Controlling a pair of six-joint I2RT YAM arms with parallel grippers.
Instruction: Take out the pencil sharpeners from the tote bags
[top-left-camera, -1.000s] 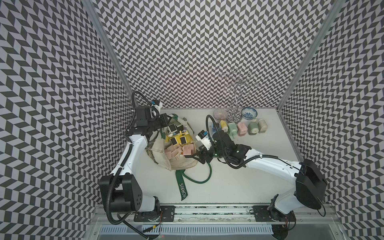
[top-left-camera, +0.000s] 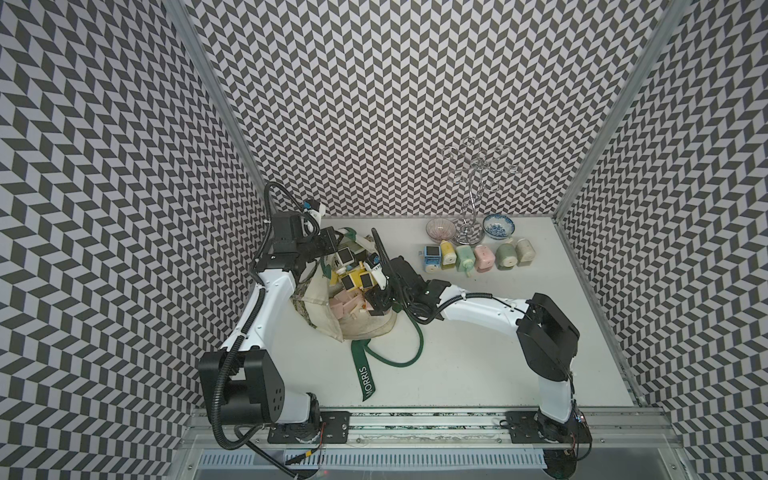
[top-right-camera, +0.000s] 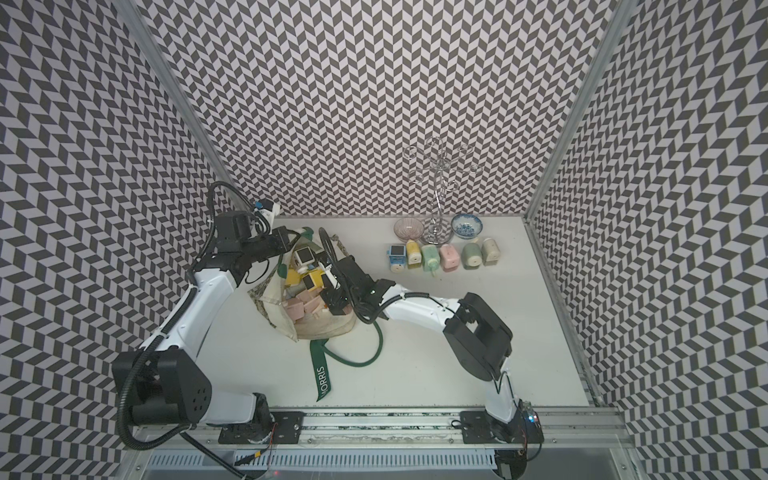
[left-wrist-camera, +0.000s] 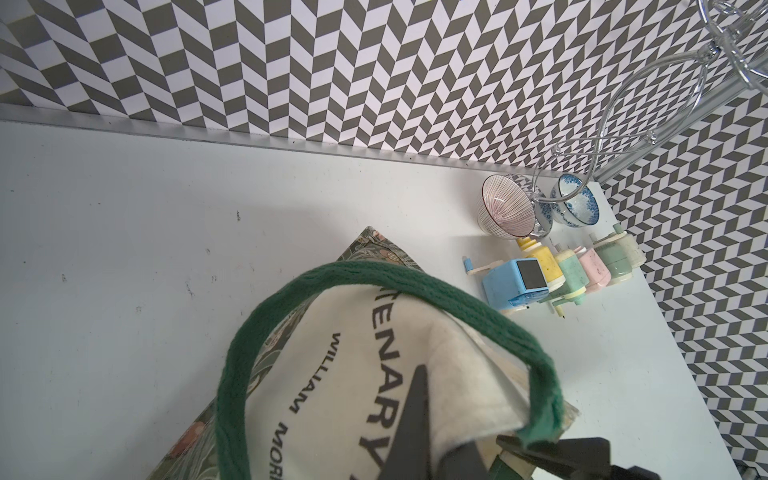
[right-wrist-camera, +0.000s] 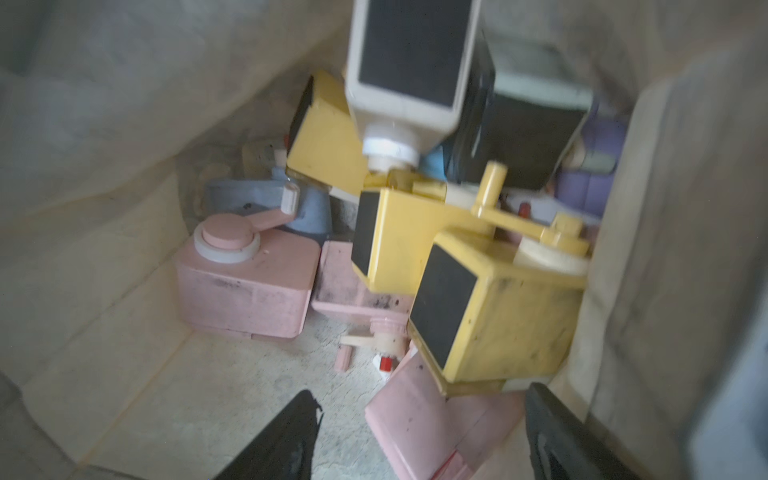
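The cream tote bag (top-left-camera: 324, 318) lies mouth open at the left of the table, several sharpeners inside. My left gripper is shut on the bag's cloth rim at its back left. In the right wrist view, my right gripper points into the bag, its fingers apart. Before it lie a pink sharpener (right-wrist-camera: 248, 292), a tilted pink one (right-wrist-camera: 420, 420) and a yellow sharpener (right-wrist-camera: 512, 320). A second yellow sharpener (right-wrist-camera: 408, 232), a white one (right-wrist-camera: 412, 64) and a dark-sided one (right-wrist-camera: 520, 128) are heaped behind. Nothing shows held between the right fingers.
Outside the bag, a row of sharpeners, from a blue one (top-left-camera: 432, 257) to a cream one (top-left-camera: 525, 251), stands at the back right. Behind it are a pink bowl (top-left-camera: 440, 229), a blue-white bowl (top-left-camera: 498, 226) and a wire stand (top-left-camera: 472, 192). A green strap (top-left-camera: 362, 372) lies in front.
My right gripper has moved left from beside the bag into its mouth. A pink sharpener near the bag's right rim is now hidden by that arm. The left arm has stayed put.
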